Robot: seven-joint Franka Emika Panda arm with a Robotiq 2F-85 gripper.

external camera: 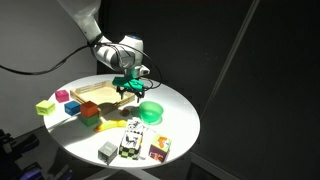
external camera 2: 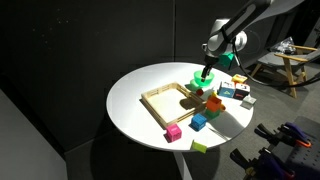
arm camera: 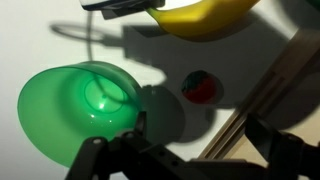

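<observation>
My gripper (external camera: 131, 94) hangs open above the table, near the green bowl (external camera: 150, 112). Seen from the wrist, its dark fingers (arm camera: 124, 157) stand wide apart, with nothing held between them. A small red strawberry (arm camera: 199, 87) with a green top lies on the white table, between the bowl (arm camera: 70, 120) and the wooden tray's edge. One finger overlaps the near side of the bowl in that view. The bowl's visible inside looks empty. A yellow banana (arm camera: 205, 18) lies beyond the strawberry.
The shallow wooden tray (external camera 2: 149, 107) takes up the table's middle. Orange and green blocks (external camera: 90, 108), a blue block (external camera: 72, 108), a pink block (external camera: 62, 96) and a yellow-green block (external camera: 45, 107) lie around it. Patterned boxes (external camera: 160, 148) and a grey block (external camera: 107, 152) sit near the edge.
</observation>
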